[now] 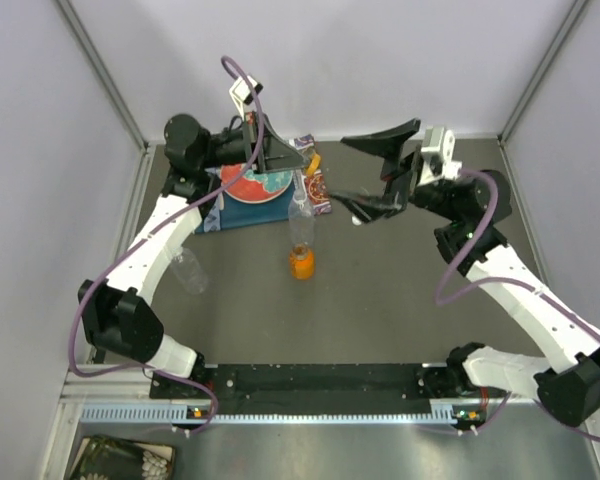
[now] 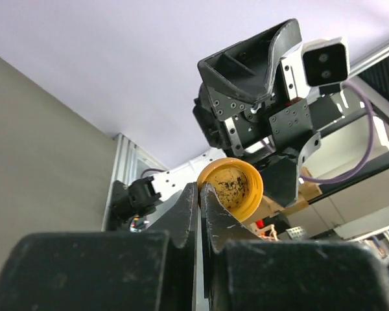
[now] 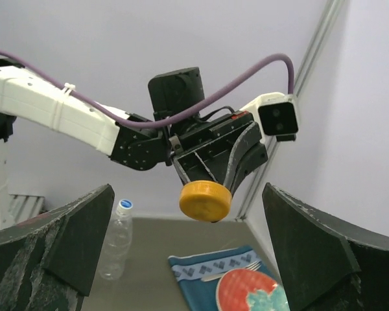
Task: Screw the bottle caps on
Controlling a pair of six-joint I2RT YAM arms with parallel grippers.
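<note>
An orange cap (image 2: 230, 188) is held at the tips of my left gripper (image 1: 302, 158), which is shut on it high over the table; it faces the right wrist camera (image 3: 205, 201). My right gripper (image 1: 345, 170) stands open opposite, its fingers either side of the cap's line, apart from it. Below, a clear bottle (image 1: 301, 215) stands near an orange-bodied bottle (image 1: 302, 263). Another clear bottle (image 1: 188, 270), with a blue cap in the right wrist view (image 3: 124, 205), stands at the left. A small white cap (image 1: 356, 220) lies partly hidden under the right gripper.
A red and teal plate (image 1: 242, 187) and a fork lie on a blue mat (image 1: 220, 219) at the back left. The front and right of the table (image 1: 400, 310) are clear.
</note>
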